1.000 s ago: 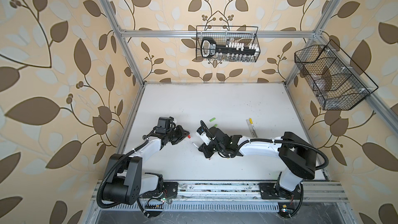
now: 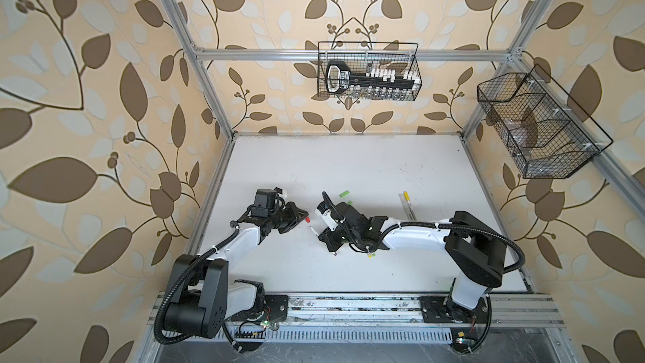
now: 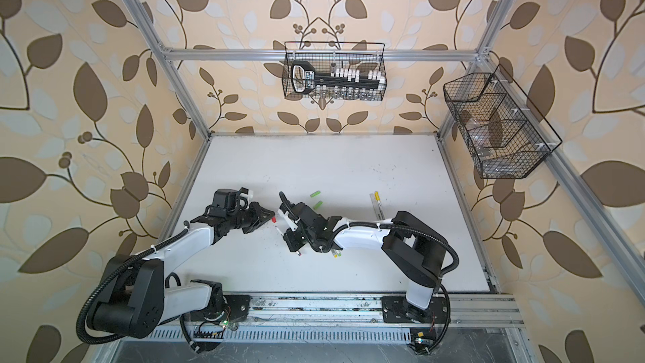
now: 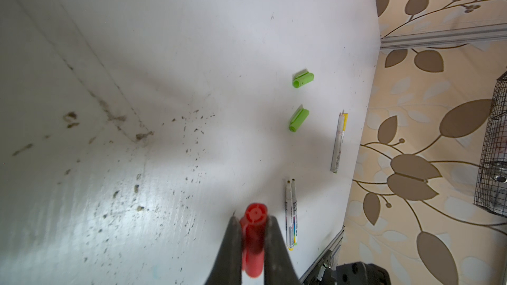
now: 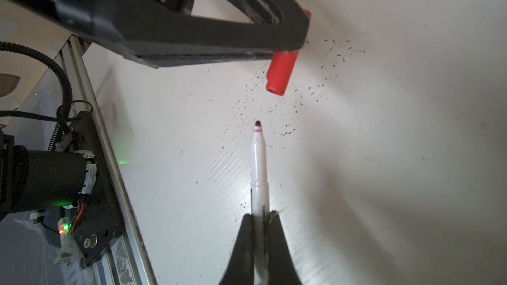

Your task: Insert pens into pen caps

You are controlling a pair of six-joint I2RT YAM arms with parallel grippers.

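Note:
In the left wrist view, my left gripper closes its fingers around a red pen cap (image 4: 254,237). That cap (image 5: 282,74) also shows in the right wrist view, poking out below the black left fingers (image 5: 232,39). My right gripper is shut on a white pen (image 5: 259,163), whose dark red tip points up toward the cap. A visible gap separates tip and cap in that view. From above, the left gripper (image 2: 302,215) and right gripper (image 2: 322,227) face each other over the table.
Two green caps (image 4: 303,79) lie loose on the white table (image 4: 158,47). Two pens (image 4: 291,213) rest side by side near them, and a yellow-ended pen (image 4: 342,126) lies farther off beside another. The back of the table is clear.
My right gripper has moved slightly left with the white pen, toward the red cap. The left gripper has shifted very slightly to the right. Both still hold their things.

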